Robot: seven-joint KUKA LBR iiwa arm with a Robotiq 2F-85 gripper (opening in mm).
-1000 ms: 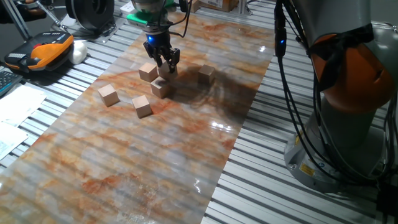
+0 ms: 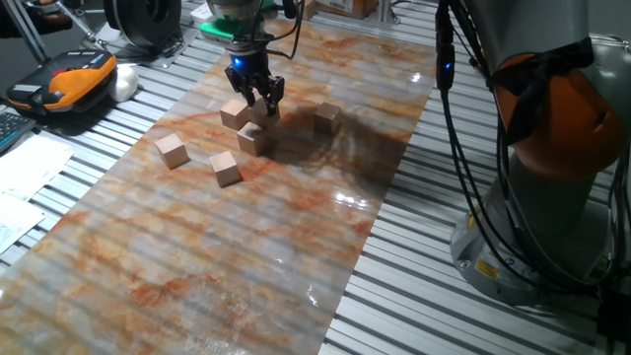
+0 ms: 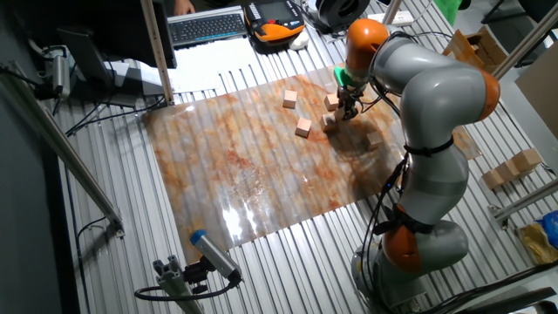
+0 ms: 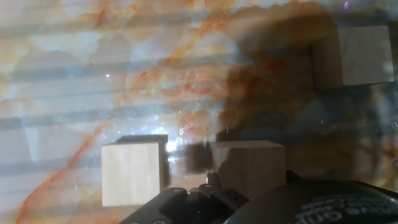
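Observation:
Several plain wooden cubes lie on the marbled sheet. In exterior view 1 my gripper [image 2: 262,105] points down over the far cluster, its fingers at one cube [image 2: 265,114]. Whether they press on that cube or only stand around it is not clear. Close by sit a left cube [image 2: 234,114] and a nearer cube [image 2: 251,139]. Apart from these are a right cube [image 2: 327,119], a far-left cube [image 2: 172,151] and a front cube [image 2: 225,169]. In the wrist view, two pale cubes, one left [image 4: 130,174] and one right [image 4: 249,165], flank the partly cropped fingertips.
The marbled sheet [image 2: 197,266] is bare across its near part. An orange-and-black teach pendant [image 2: 69,84] rests beyond its left edge. More wooden blocks [image 3: 513,169] stand off the sheet, at the right of exterior view 2. A camera on a stand [image 3: 215,253] occupies the front.
Over the last second the gripper shows hardly any movement. All the cubes have kept their places.

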